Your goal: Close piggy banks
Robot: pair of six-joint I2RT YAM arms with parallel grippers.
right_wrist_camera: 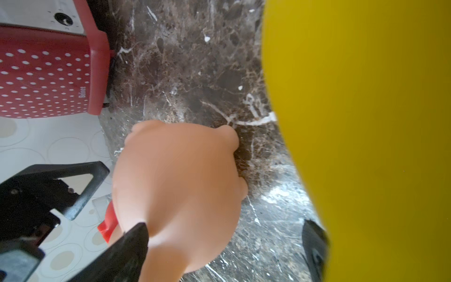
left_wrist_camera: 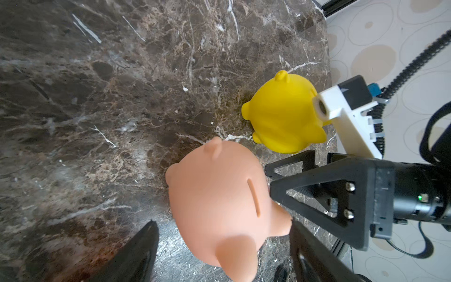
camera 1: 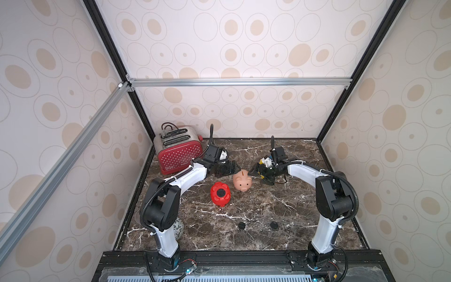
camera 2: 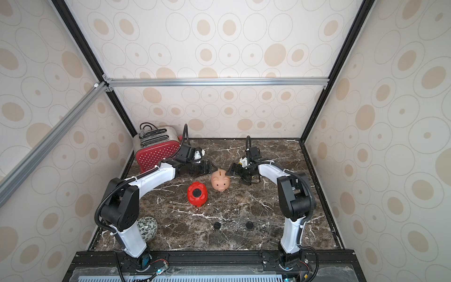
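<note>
A pink piggy bank (camera 1: 242, 182) (left_wrist_camera: 211, 197) sits upright mid-table. My left gripper is shut on it, fingers either side near its ears. My right gripper is open beside it on the right, nothing held. A yellow piggy bank stands behind the right gripper, filling the right of the right wrist view. A red piggy bank (camera 1: 220, 199) lies with its dark round plug (camera 1: 220, 192) facing up. Two dark round caps (camera 1: 242, 225) (camera 1: 274, 225) lie at the front.
A red dotted toaster (camera 1: 180, 159) stands at the back left. A speckled round object (camera 2: 148, 226) is partly behind the left arm at front left. The front middle and right of the table (camera 1: 300, 216) are mostly clear.
</note>
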